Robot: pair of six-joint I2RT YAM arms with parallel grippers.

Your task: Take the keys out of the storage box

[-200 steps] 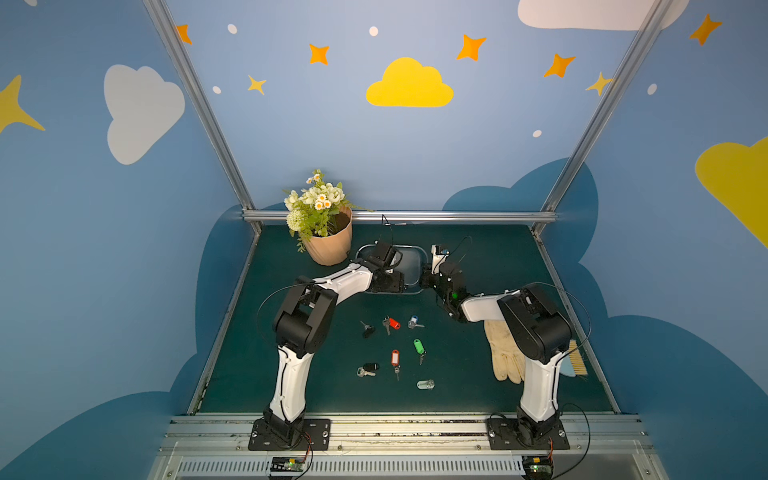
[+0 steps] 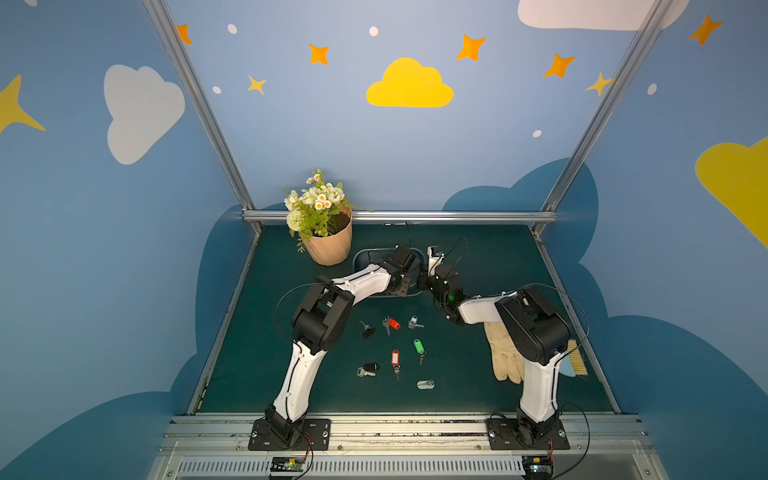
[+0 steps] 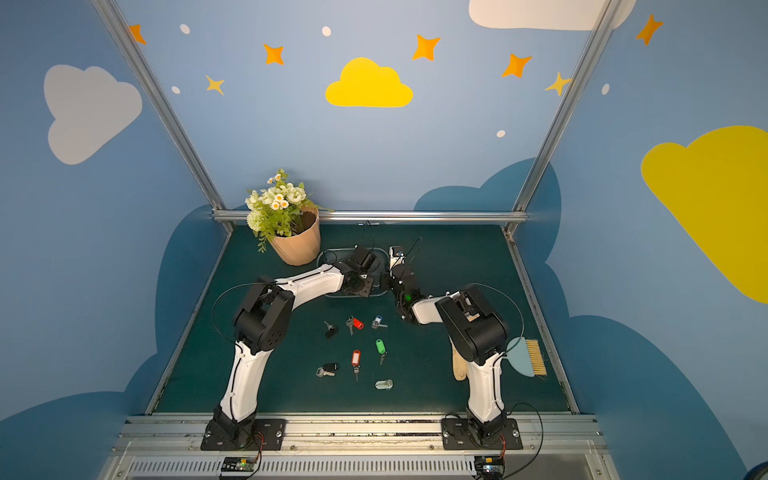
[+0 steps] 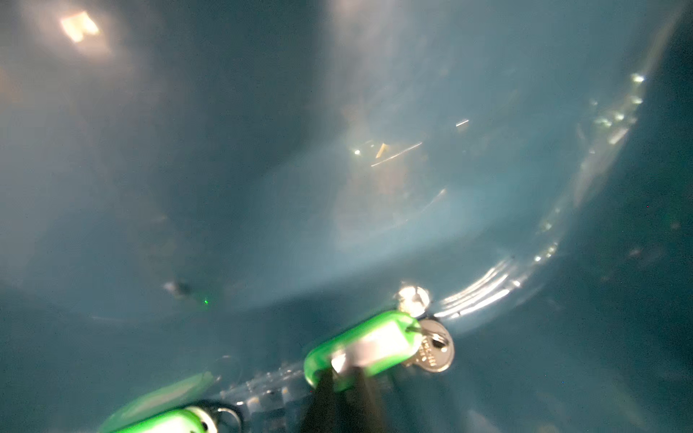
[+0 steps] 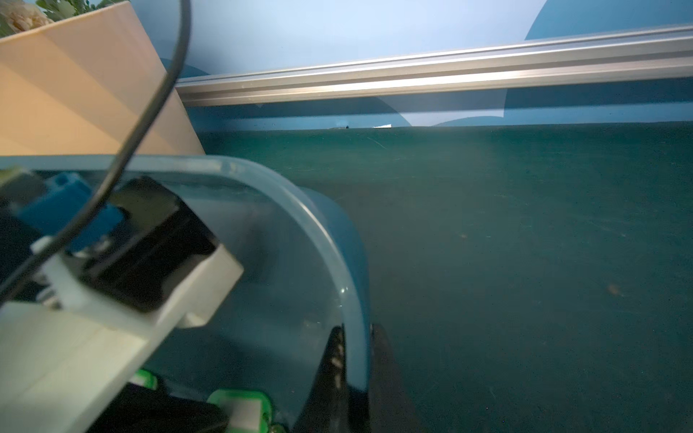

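The translucent blue storage box stands at the back middle. My right gripper is shut on its right rim. My left gripper reaches down into the box, shut, its tips over a green key tag with silver keys; whether they touch it is unclear. Another green tag lies in the box at the lower left of that wrist view. Several key sets lie on the table in front, among them a red tag and a green one.
A flower pot stands left of the box, close to it. A glove and a brush lie at the front right, partly under the right arm. Bare table is at the back right and left.
My left gripper has moved rightward within the box. The box and my right gripper have shifted slightly left and toward the front.
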